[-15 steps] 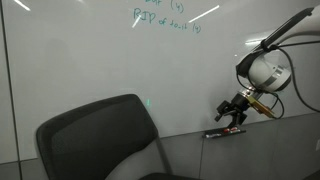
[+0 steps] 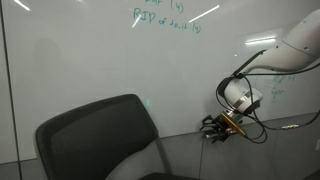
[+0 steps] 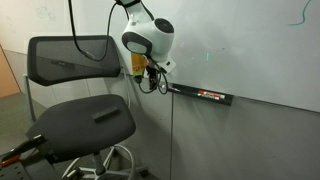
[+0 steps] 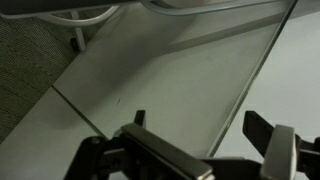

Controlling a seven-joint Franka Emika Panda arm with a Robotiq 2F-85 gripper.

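My gripper [image 2: 213,128] hangs low against the wall, near the whiteboard's bottom edge, right of the chair. In the wrist view the gripper is open, its dark fingers [image 4: 258,132] wide apart with nothing between them. Exterior view 2 has the gripper [image 3: 157,80] partly hidden behind the white arm, at the left end of a dark ledge [image 3: 185,91]. On that ledge lies a small object with red and white marks [image 3: 212,96]. A black office chair [image 3: 80,130] carries a small dark block [image 3: 105,114] on its seat.
The whiteboard [image 2: 90,60] with green writing fills the wall behind. Below it is a grey panel [image 3: 240,140]. The chair backrest [image 2: 95,138] stands left of the arm. Cables loop around the wrist.
Over the last second the arm has swung left and lower, bringing the gripper down over the ledge, which it now largely covers in exterior view 1. The chair has stayed put.
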